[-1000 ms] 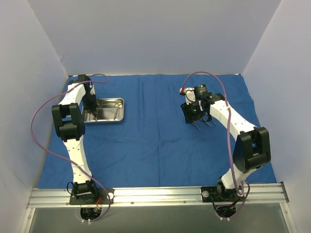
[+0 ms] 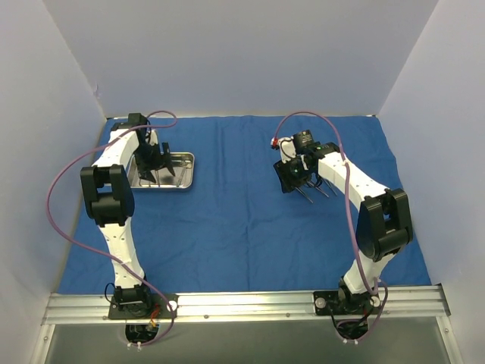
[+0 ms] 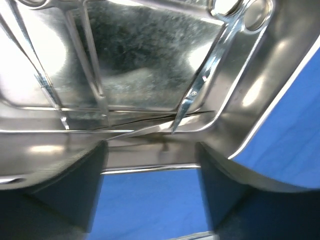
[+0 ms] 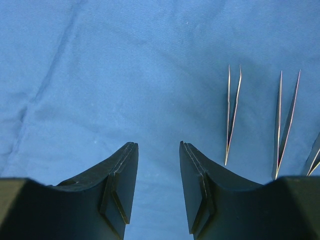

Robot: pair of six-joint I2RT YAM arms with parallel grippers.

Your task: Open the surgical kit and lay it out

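In the top view a steel tray (image 2: 186, 182) sits at the left, with my left gripper (image 2: 157, 165) over it. The left wrist view shows scissor-like instruments (image 3: 210, 62) and thin tools inside the tray; my left gripper has its blurred fingers apart, nothing visibly held between them. My right gripper (image 2: 289, 178) is open over the cloth at the right. In the right wrist view, tweezer-like instruments (image 4: 233, 115) lie in a row to the right of its empty fingers (image 4: 120, 185).
The blue cloth (image 2: 227, 227) covers the table, clear in the middle. Walls border the back and both sides; a metal rail runs along the front edge.
My left gripper has risen from within the tray and shifted slightly right, its fingers looking wider apart. The right arm moved slightly left.
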